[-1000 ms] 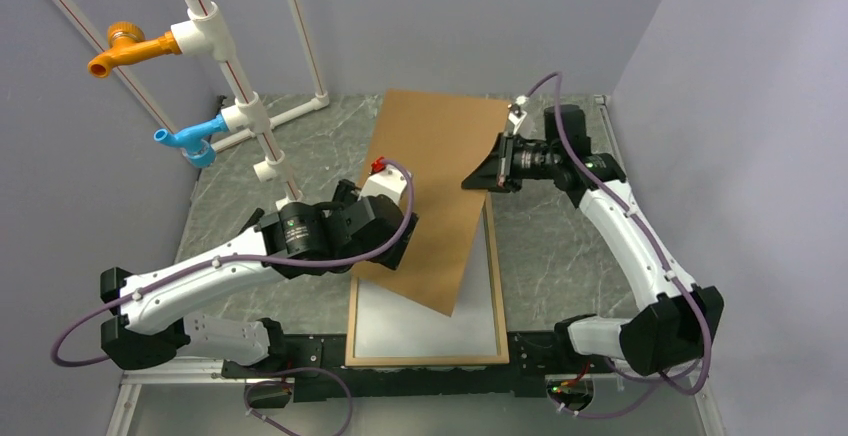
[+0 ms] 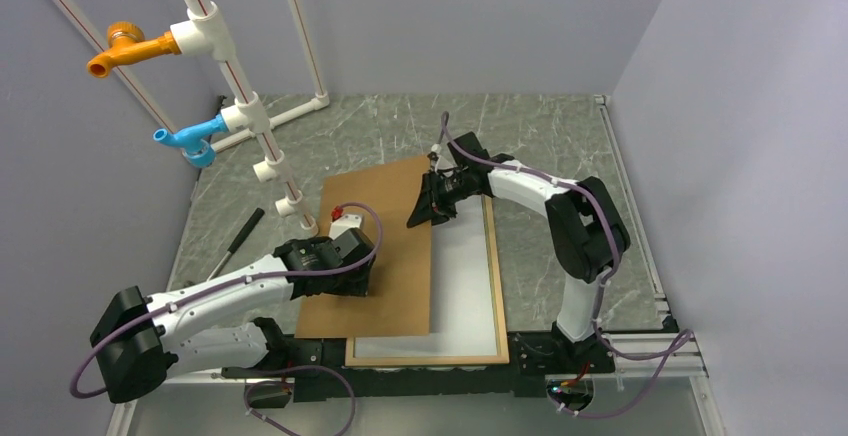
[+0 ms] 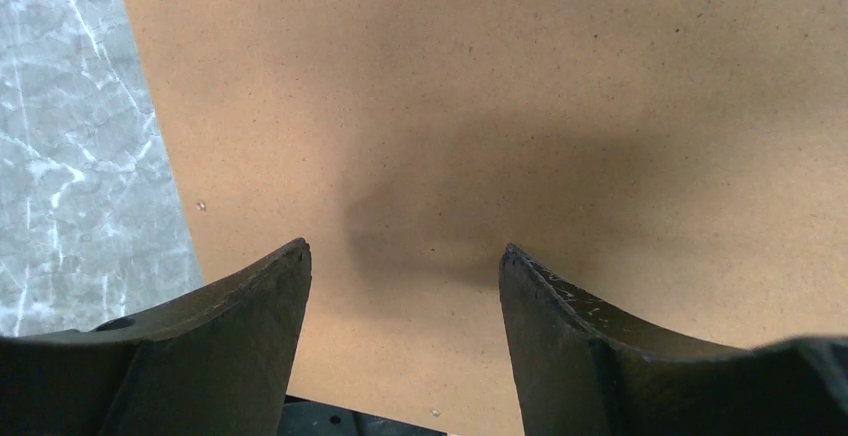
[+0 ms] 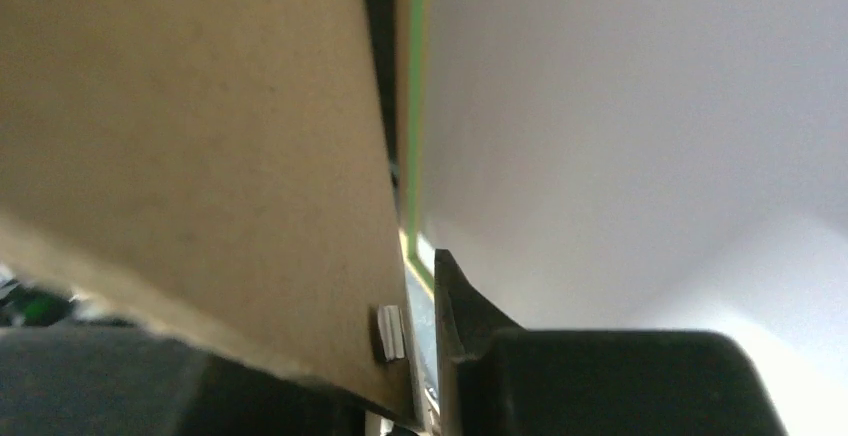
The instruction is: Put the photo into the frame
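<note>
A large brown board (image 2: 390, 246) lies slanted over the left part of the wooden frame (image 2: 496, 286), which has a white surface (image 2: 465, 276) inside it. In the left wrist view, my left gripper is open above the board, nothing between its fingers. My right gripper (image 2: 415, 224) is at the board's right edge. In the right wrist view, the board's edge reaches between its partly open fingers, and a narrow gap shows beside the right finger (image 4: 465, 306). The board hides most of the other finger. A small metal tab (image 4: 391, 333) sits on the board. I cannot make out any photo.
A black-handled tool (image 2: 246, 230) lies at the left. White pipes with an orange tap (image 2: 130, 49) and a blue tap (image 2: 190, 139) rise at the back left. Grey marbled tabletop (image 2: 545, 216) is clear right of the frame.
The board has come down toward the front and left, straightening somewhat and covering more of the frame's left side. Both arms have moved left with it. The left gripper now stands open.
</note>
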